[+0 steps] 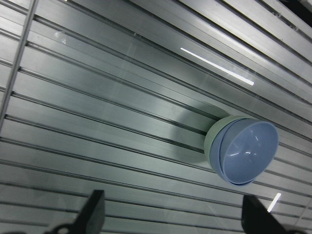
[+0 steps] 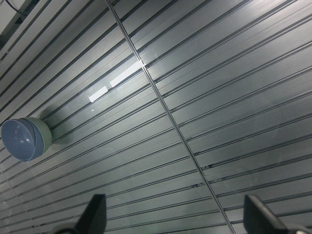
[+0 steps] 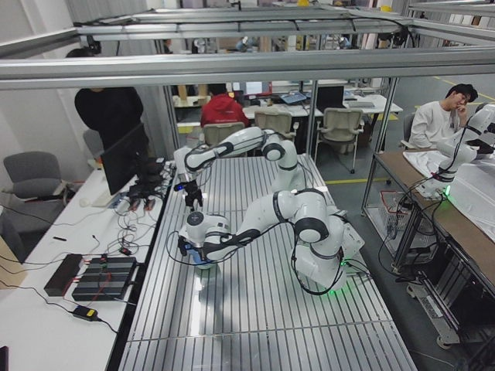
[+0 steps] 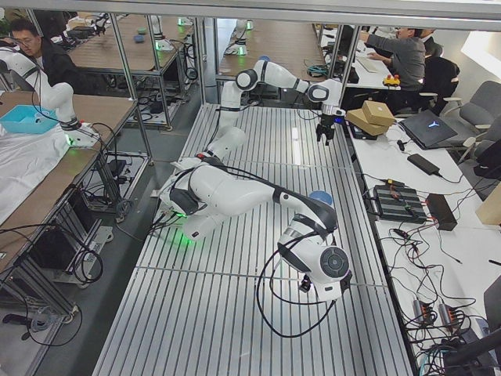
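A stack of blue bowls [image 1: 246, 153] in a pale green bowl [image 1: 210, 141] sits on the slatted metal table [image 1: 97, 131], right of centre in the left wrist view and at the far left in the right wrist view [image 2: 19, 139]. My left gripper is open above the table beside the stack; in the camera right view it [image 4: 326, 129] hangs at the far end. My right gripper is open over bare table, farther from the bowls; in the camera left view it [image 3: 191, 197] hangs at the back. Neither holds anything.
A white desk [image 3: 54, 332] with electronics and cables runs along one side of the table. A neighbouring bench [image 4: 55, 180] with another robot stands on the other side. Most of the tabletop is clear apart from the bowls and my two arms.
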